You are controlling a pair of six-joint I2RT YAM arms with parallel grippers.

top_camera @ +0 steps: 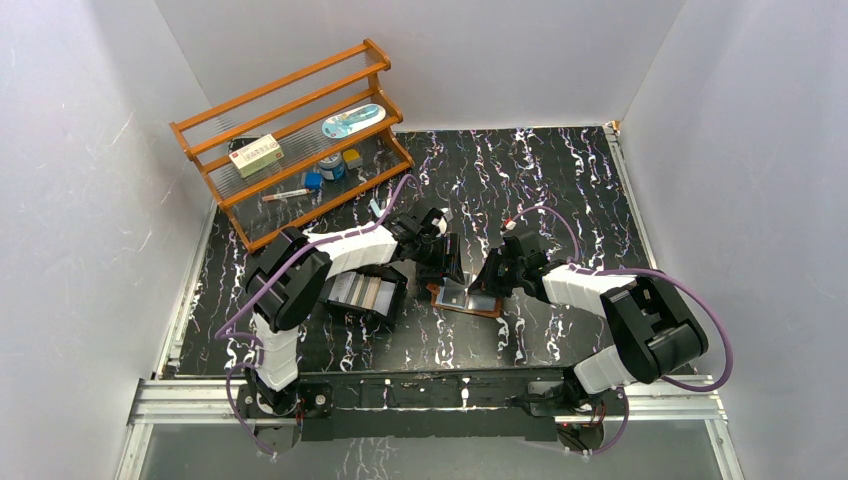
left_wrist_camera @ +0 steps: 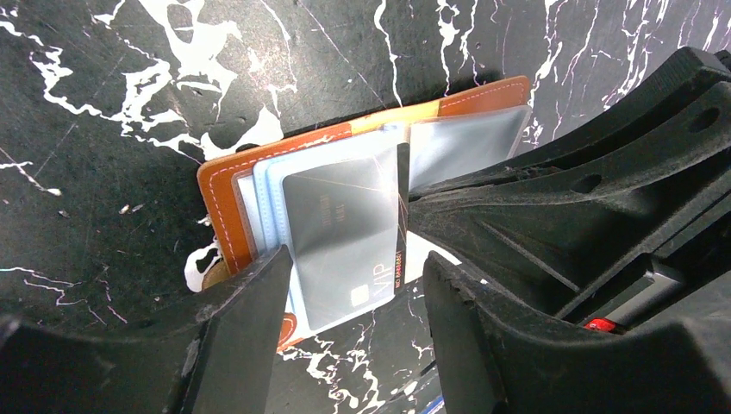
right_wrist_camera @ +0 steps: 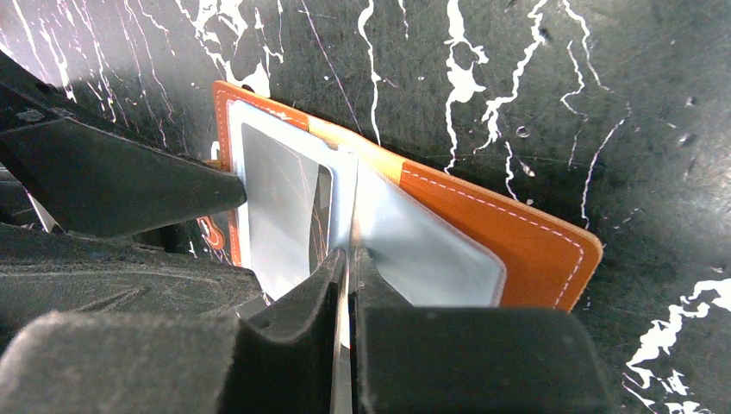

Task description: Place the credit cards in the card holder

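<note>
The brown card holder (left_wrist_camera: 233, 194) lies opened out on the black table, with clear plastic sleeves. A grey card (left_wrist_camera: 340, 224) marked VIP lies flat within the sleeve on its left part, seemingly almost wholly inside. My left gripper stands open over this card, one finger towards each side and nothing held between them. In the right wrist view, my right gripper is shut on the upright edge of a clear sleeve (right_wrist_camera: 355, 194) near the holder's middle. The sleeve (right_wrist_camera: 422, 241) to the right looks empty. Its fingertips hide the sleeve's lower edge.
A black box (top_camera: 365, 295) with several cards stands left of the holder, partly under my left arm. At the back left is a wooden rack (top_camera: 290, 140) with small goods. Table room (top_camera: 570, 190) is free at the back right.
</note>
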